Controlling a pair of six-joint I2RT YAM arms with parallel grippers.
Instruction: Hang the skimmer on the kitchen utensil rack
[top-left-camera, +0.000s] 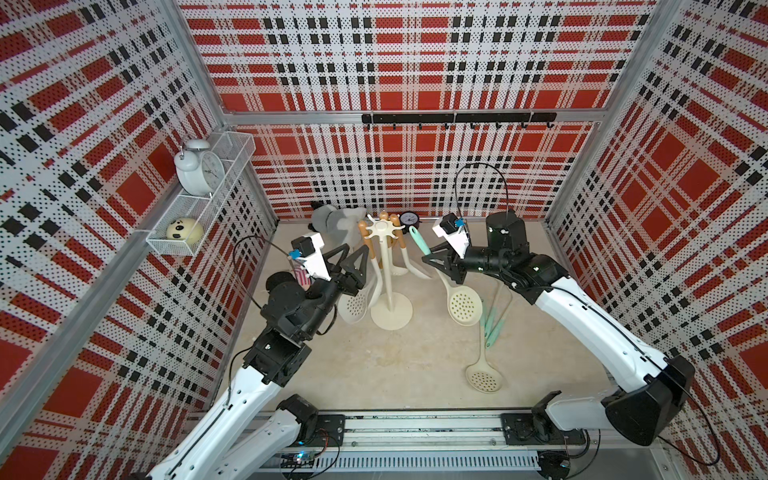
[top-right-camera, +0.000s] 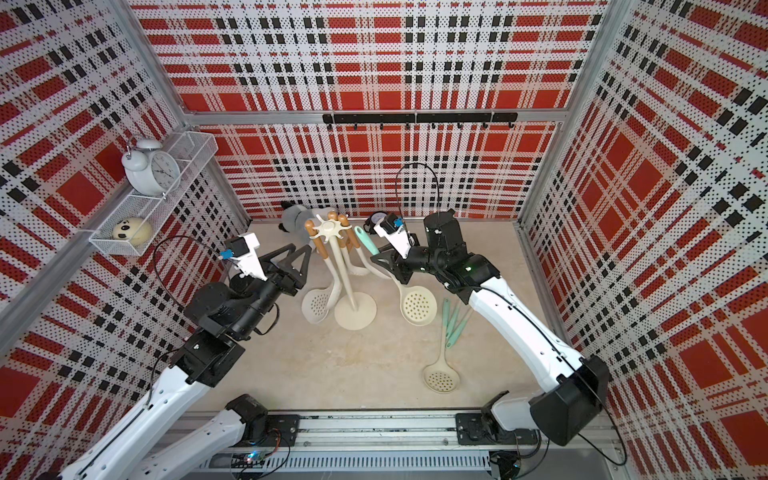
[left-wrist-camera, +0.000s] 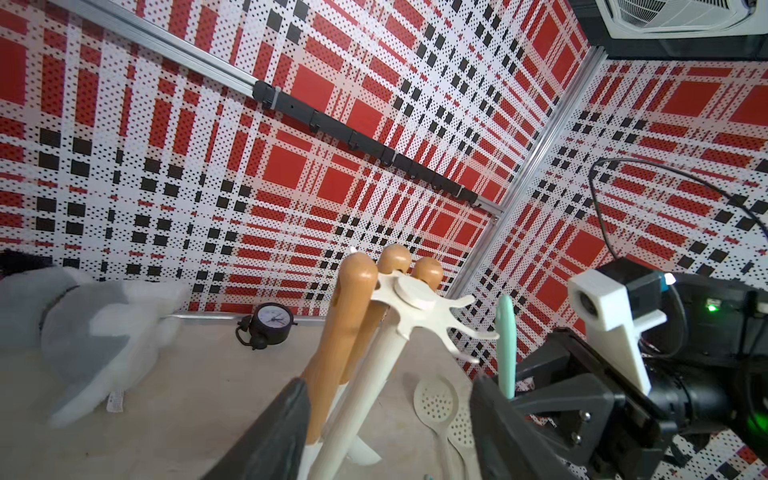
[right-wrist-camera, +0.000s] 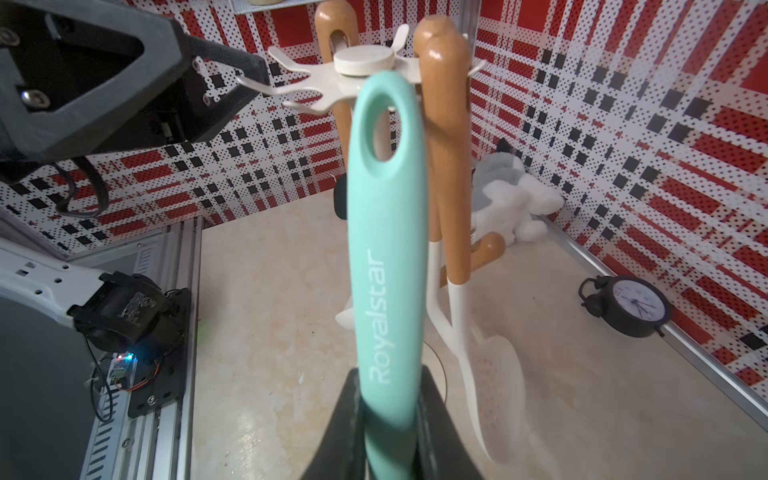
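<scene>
My right gripper (top-left-camera: 437, 260) is shut on the mint handle (right-wrist-camera: 389, 240) of a skimmer, whose cream perforated head (top-left-camera: 464, 306) hangs below over the table. The cream utensil rack (top-left-camera: 392, 313) stands upright at the table's middle, with several wooden-handled utensils (left-wrist-camera: 344, 320) hung on it. Beside the rack's pronged top (left-wrist-camera: 416, 294) rises the holed end of the mint handle, close to one prong in the left wrist view; contact cannot be told. Left of the rack, my left gripper (top-left-camera: 357, 253) is open, its blurred fingers (left-wrist-camera: 268, 436) on either side of the post in its view, nothing gripped.
Another skimmer (top-left-camera: 484, 377) lies front right, near mint-handled utensils (top-left-camera: 492, 326). A grey plush (top-left-camera: 328, 220) and a black clock (top-left-camera: 409, 218) sit at the back. The front middle of the table is clear.
</scene>
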